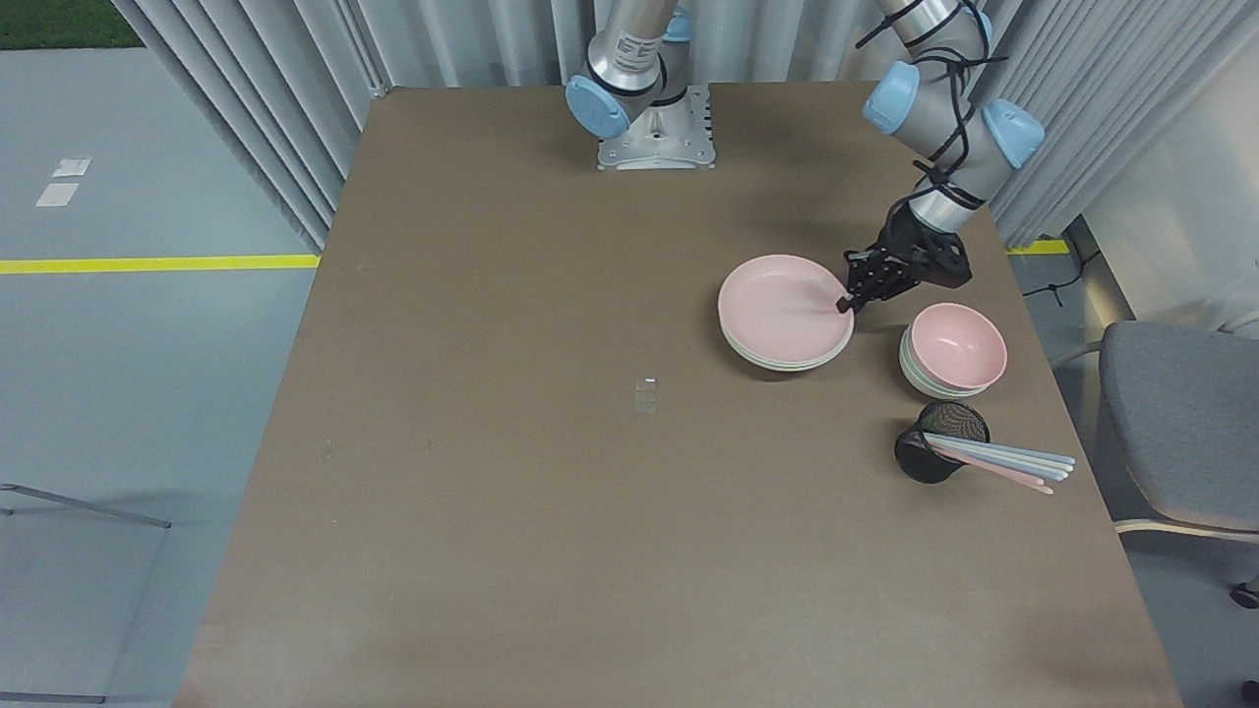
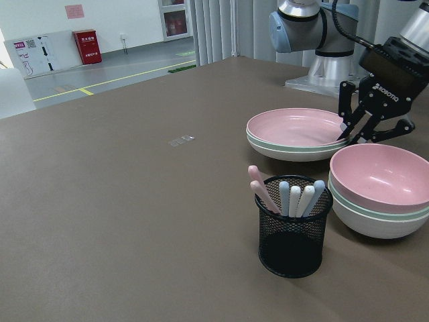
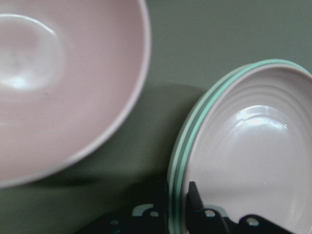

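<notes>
A stack of plates, pink on top over mint and white (image 1: 779, 305) (image 2: 295, 126), sits right of the table's middle; in the wrist view it fills the right side (image 3: 253, 151). My black gripper (image 1: 847, 302) is at the stack's near-right rim, shut on the edges of the plates, one finger on each side. A stack of bowls, pink on top (image 1: 956, 342) (image 3: 58, 87), stands close beside the plates toward the right edge.
A black mesh cup (image 1: 927, 454) (image 2: 291, 241) holding several pink and pale chopsticks stands in front of the bowls. The table (image 1: 531, 507) is clear to the left and front. The robot's base stands at the back.
</notes>
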